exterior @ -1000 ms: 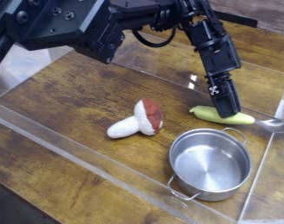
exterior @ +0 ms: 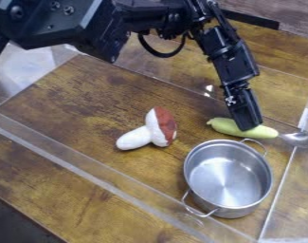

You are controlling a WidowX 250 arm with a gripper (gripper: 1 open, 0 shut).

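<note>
The black gripper [exterior: 244, 119] points down just over a pale green, elongated vegetable [exterior: 251, 129] lying on the right of the table, behind a steel pot [exterior: 226, 171] with two wire handles. Whether its fingers are open or shut on anything is hard to make out. A metal spoon [exterior: 298, 139] lies at the right end of the vegetable. A white mushroom-like object with a red-brown cap [exterior: 161, 125] lies left of the pot.
The wooden table [exterior: 67, 114] is clear on the left and at the front left. Clear plastic edges run along the tray area around the objects, and the arm spans the top of the view.
</note>
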